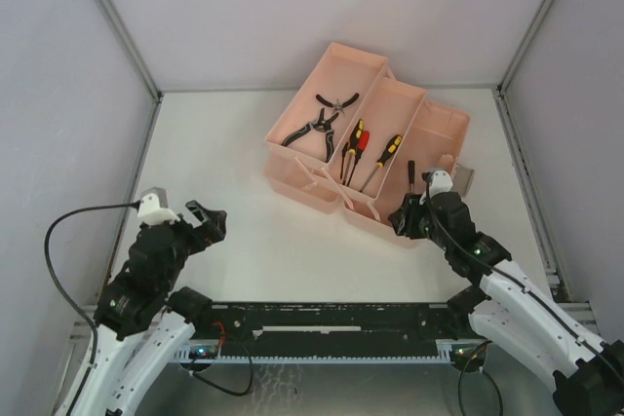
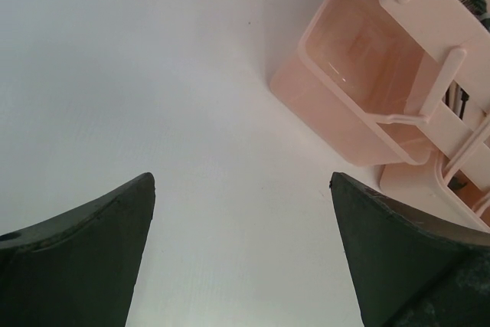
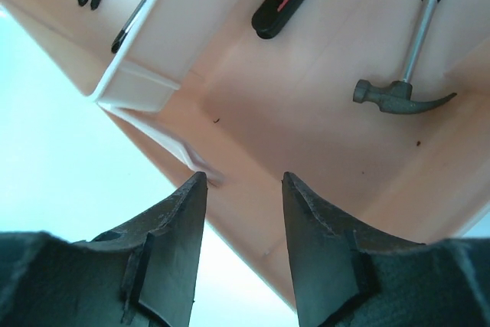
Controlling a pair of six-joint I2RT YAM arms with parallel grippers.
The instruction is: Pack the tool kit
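The pink tool kit (image 1: 448,124) stands unfolded on the white table with its trays spread. Two pliers (image 1: 320,127) lie in its left upper tray, and several screwdrivers (image 1: 356,148) in the middle one. In the right wrist view, a hammer (image 3: 396,97) with a dark head and a red-and-black knife (image 3: 287,1) rest on the floor of the lower bin. My right gripper hangs over that bin's front wall, its fingers apart and empty. My left gripper is open over bare table, left of the kit.
Beside the kit's right side lies a small grey flat object (image 1: 463,180), partly hidden by the bin. Thin pink hinge arms (image 2: 445,82) stick out along the kit's front. The table's left half (image 1: 234,192) is clear.
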